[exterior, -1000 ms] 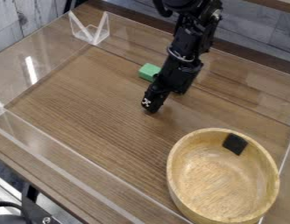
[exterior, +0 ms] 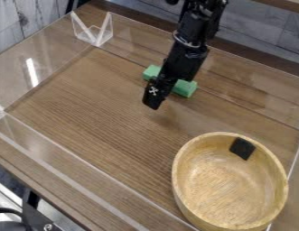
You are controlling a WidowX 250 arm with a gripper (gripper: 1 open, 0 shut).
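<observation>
My gripper [exterior: 169, 83] hangs from the black arm at the top centre of the camera view, open, its fingers reaching down over a green block [exterior: 182, 88]. The block lies on the wooden surface, partly hidden behind the fingers; whether they touch it is unclear.
A large yellow round bowl [exterior: 228, 207] with a black block [exterior: 242, 148] at its upper right rim fills the lower right. A clear plastic V-shaped object [exterior: 94, 32] stands at the upper left. The middle and left of the wooden surface are clear.
The arm and gripper have shifted slightly left and up in the view, uncovering more of the green block's right part. The bowl and black block have not moved.
</observation>
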